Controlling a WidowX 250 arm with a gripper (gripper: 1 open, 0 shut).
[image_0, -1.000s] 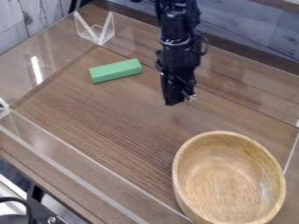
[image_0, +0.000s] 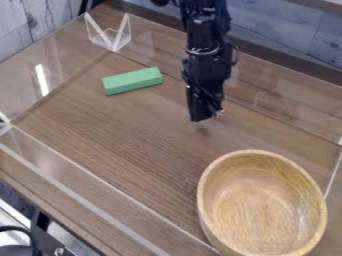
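Note:
The black robot arm reaches down from the top centre, its gripper (image_0: 205, 108) low over the middle-back of the wooden table. Whether the fingers are open, shut or holding something is too small and dark to tell. A green block (image_0: 131, 81) lies to the left of the gripper, apart from it. A large pale wooden bowl (image_0: 262, 168) stands at the front right.
A clear plastic object (image_0: 110, 30) is at the back left, near the table's edge. The wooden table (image_0: 114, 150) is bare in its centre and left front. A wall runs along the back, and a black cable shows at bottom left.

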